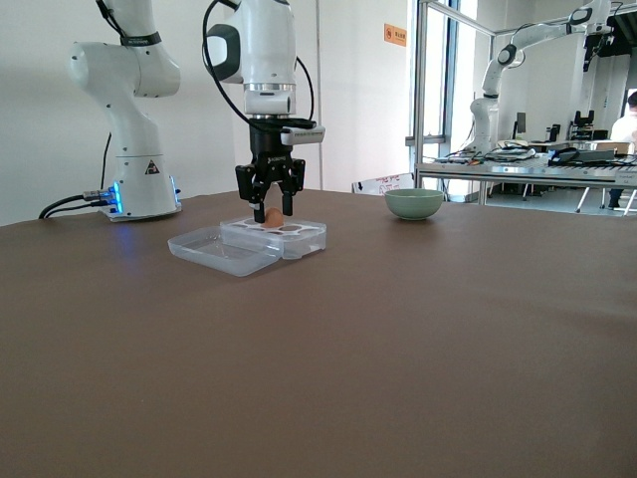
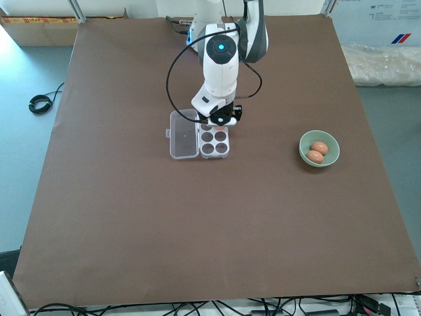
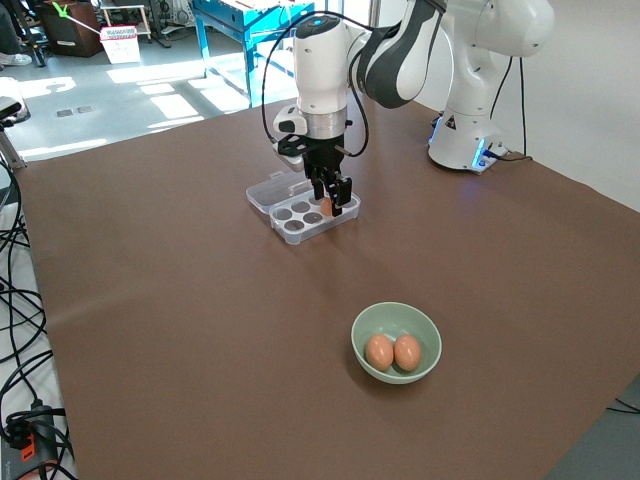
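My gripper (image 1: 273, 204) is down over the clear plastic egg carton (image 2: 214, 146), whose six-hole tray has its lid (image 2: 184, 137) folded open beside it. A brown egg (image 1: 274, 218) sits between or just below the black fingers, at a back hole of the tray; whether the fingers press on it I cannot tell. A pale green bowl (image 3: 396, 320) holds two brown eggs (image 3: 379, 352), to the right of the carton in the camera left view.
The brown table (image 2: 197, 224) is clear in front of the carton and around the bowl. My arm's white base (image 1: 139, 179) stands behind, with loose cables hanging from the arm.
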